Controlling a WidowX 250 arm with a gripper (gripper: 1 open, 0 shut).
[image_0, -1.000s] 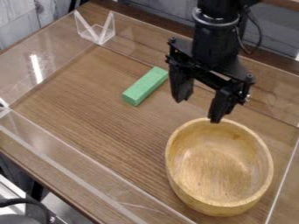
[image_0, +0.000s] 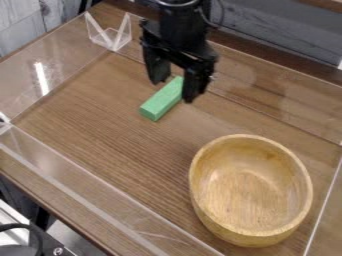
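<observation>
The black robot arm reaches down from the top centre, its gripper (image_0: 179, 72) hanging open over the upper middle of the wooden surface. A green rectangular block (image_0: 162, 98) lies diagonally just below and partly behind the gripper. Whether anything touches the block cannot be told from this view.
A cream oval bowl (image_0: 251, 190) sits at the lower right. A white wire-like object (image_0: 110, 30) is at the top left, another small white piece at the left edge. Black cable shows at the bottom left. The middle and left of the surface are clear.
The arm and gripper have moved left and up in the view, from above the bowl's far side to over the green block. The block and bowl have not moved.
</observation>
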